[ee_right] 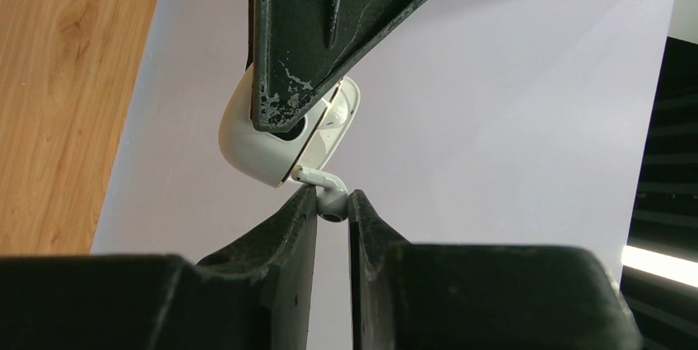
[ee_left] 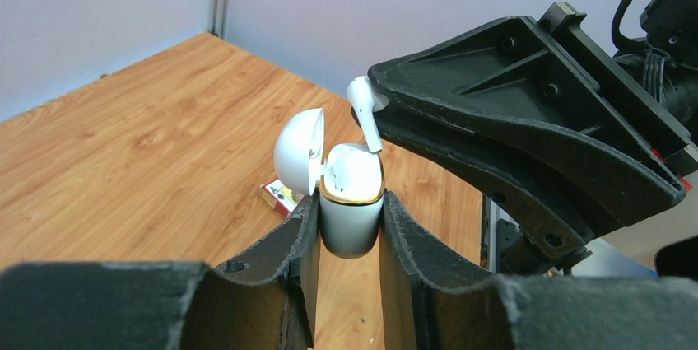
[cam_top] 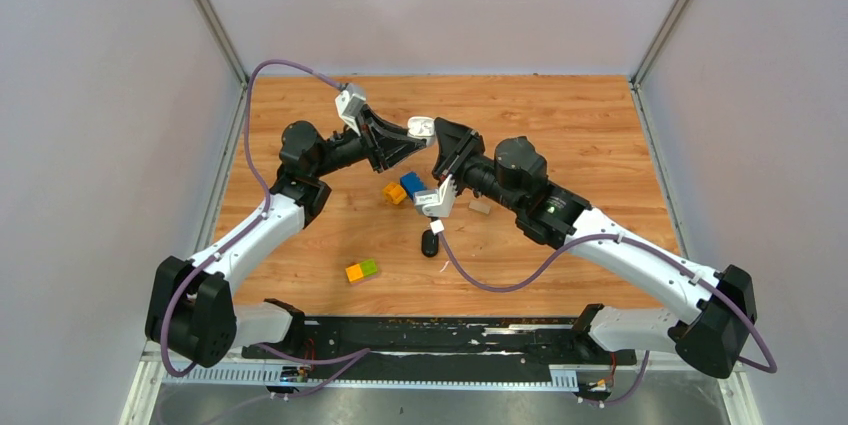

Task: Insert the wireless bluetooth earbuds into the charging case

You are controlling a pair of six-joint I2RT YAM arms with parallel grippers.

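The white charging case (ee_left: pixel 350 218), lid open, is raised above the table, held in my left gripper, shut on it. My right gripper is shut on a white earbud (ee_right: pixel 328 189), its stem pointing at the case's opening, very close to its rim. In the left wrist view that earbud (ee_left: pixel 367 111) sits just above the case's right side. Whether it touches the case I cannot tell. In the top view both grippers meet at the case (cam_top: pixel 421 128) over the back middle of the table.
Below lie a blue block, an orange block (cam_top: pixel 394 192), a black mouse (cam_top: pixel 430 243), a small beige block (cam_top: pixel 478 207) and an orange-green block (cam_top: pixel 362 270). The table's back corners (cam_top: pixel 580 105) are clear.
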